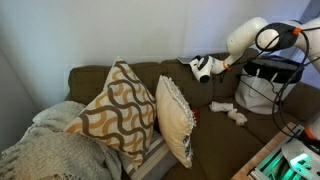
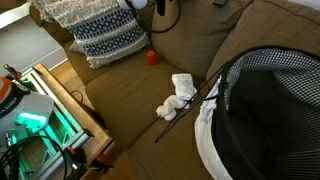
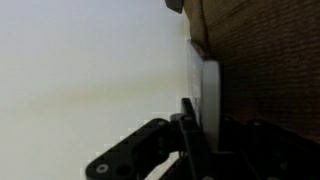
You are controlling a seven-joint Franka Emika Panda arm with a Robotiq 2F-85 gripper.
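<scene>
Over the sofa's backrest (image 1: 145, 70), close to the white wall, my gripper (image 1: 194, 64) is shut on a thin, flat grey thing. Just left of the gripper, only a narrow sliver of this flat thing (image 1: 184, 61) shows. In the wrist view the flat thing (image 3: 209, 95) rises edge-on from between the dark fingers, beside the brown sofa fabric. That view is too dark to tell what it is or whether it touches the sofa.
A patterned cushion (image 1: 115, 115) and a cream cushion (image 1: 174, 120) lean on the left. White cloths (image 2: 183, 86), a red cup (image 2: 152, 58) and a black mesh basket (image 2: 275, 120) are on the sofa. Between cloths and cream cushion, the seat has bare room.
</scene>
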